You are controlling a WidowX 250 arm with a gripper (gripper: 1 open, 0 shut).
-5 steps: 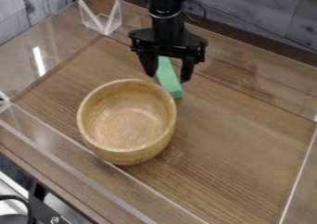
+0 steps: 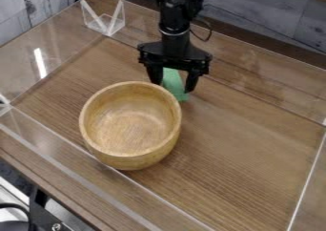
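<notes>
A black gripper (image 2: pixel 173 67) reaches down from the top centre of the camera view, its fingers apart over a green object (image 2: pixel 176 90) lying on the wooden table (image 2: pixel 242 158). The fingers are at the green object's upper part and hide some of it; whether they touch it cannot be told. A large round tan wooden bowl (image 2: pixel 132 127) sits just below and left of the green object, close to it.
A clear plastic object (image 2: pixel 105 20) stands at the upper left edge. The right half of the table and its left middle are bare.
The gripper has moved slightly down, and its fingers stand closer over the green object. The bowl and green object appear where they were.
</notes>
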